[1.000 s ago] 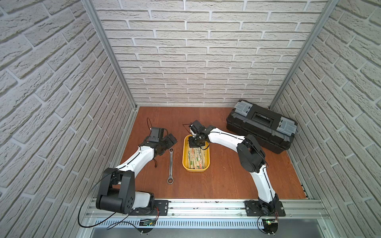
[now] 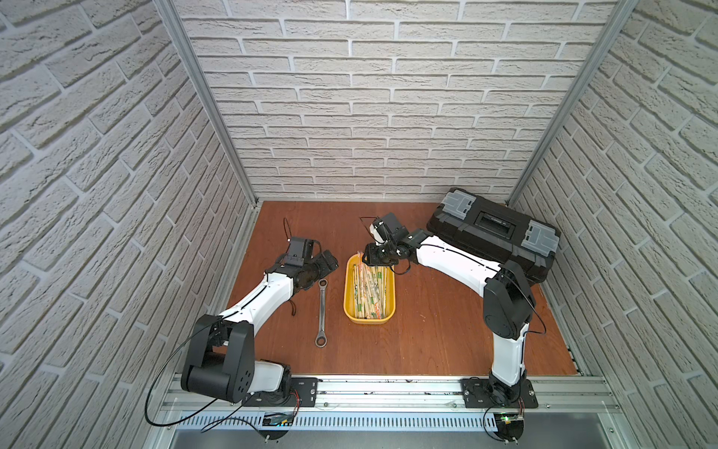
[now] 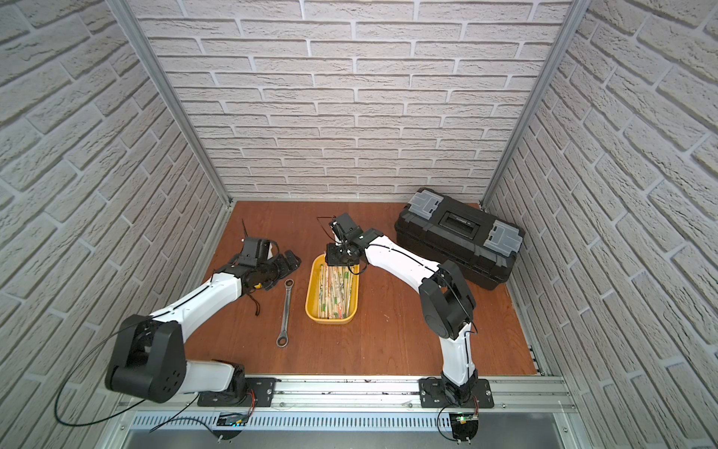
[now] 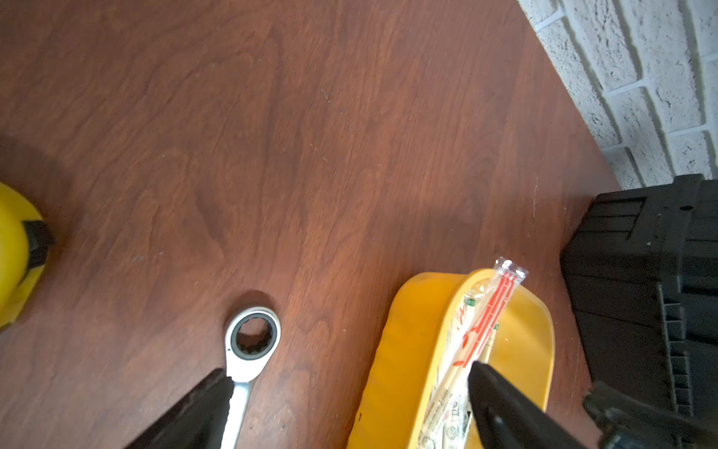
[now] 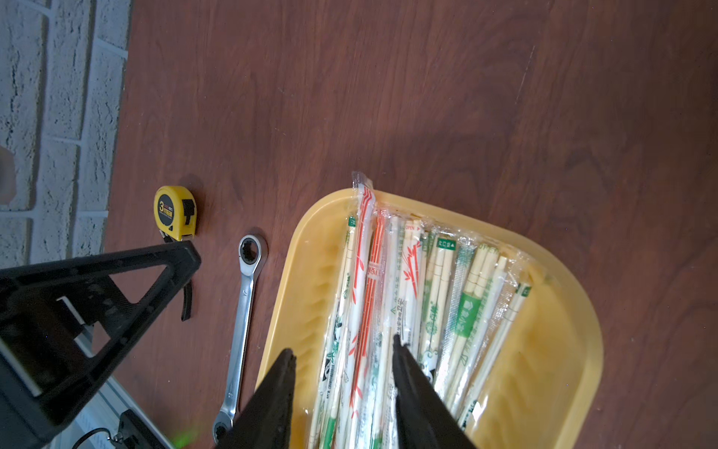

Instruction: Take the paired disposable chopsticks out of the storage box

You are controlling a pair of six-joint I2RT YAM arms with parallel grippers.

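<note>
A yellow storage box (image 2: 347,299) (image 5: 568,374) holds several paper- and plastic-wrapped chopsticks (image 5: 426,299) lying lengthwise, some tips resting on its back rim. My right gripper (image 3: 336,258) is over the box's back part; in the right wrist view its fingers stand open above the chopsticks, with nothing between them seen held. My left gripper (image 2: 321,265) hangs left of the box near the wrench's upper end, open, with nothing in it.
A steel wrench (image 5: 243,314) lies left of the box. A yellow tape measure (image 5: 174,209) sits farther left. A black toolbox (image 2: 493,232) occupies the back right. The table (image 3: 396,329) is clear at the front right.
My right gripper has risen and moved slightly toward the back right over the box. My left gripper has shifted very slightly. The box looks unmoved.
</note>
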